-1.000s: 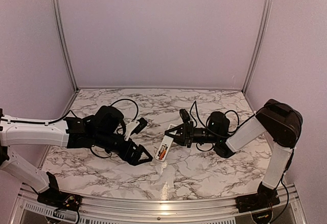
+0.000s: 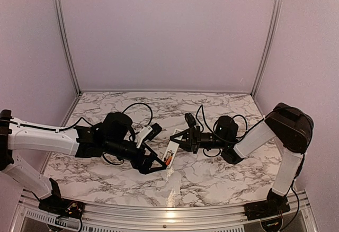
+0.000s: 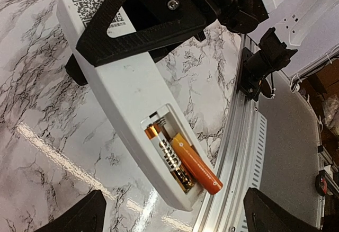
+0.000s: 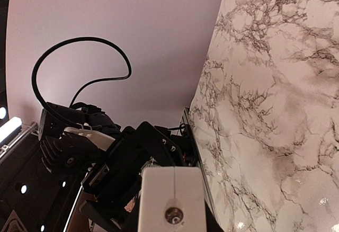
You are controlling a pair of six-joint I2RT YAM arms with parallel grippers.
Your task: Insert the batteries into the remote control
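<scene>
The white remote control point(image 3: 122, 94) is held in the air by my right gripper point(image 2: 183, 139), shut across its upper part, compartment facing up in the left wrist view. A silver-and-copper battery point(image 3: 169, 158) lies in the compartment. Beside it an orange battery point(image 3: 196, 166) is tilted, its lower end sticking up over the compartment's end. My left gripper is open, its fingertips either side of the remote's lower end with space around it. In the right wrist view only the white end of the remote point(image 4: 172, 195) shows.
The marble table point(image 2: 116, 184) is otherwise clear around both arms, with a metal rail point(image 2: 164, 211) along the front edge and pale walls at back and sides.
My left gripper has moved right, toward the remote's lower end. The right gripper and remote have stayed nearly still.
</scene>
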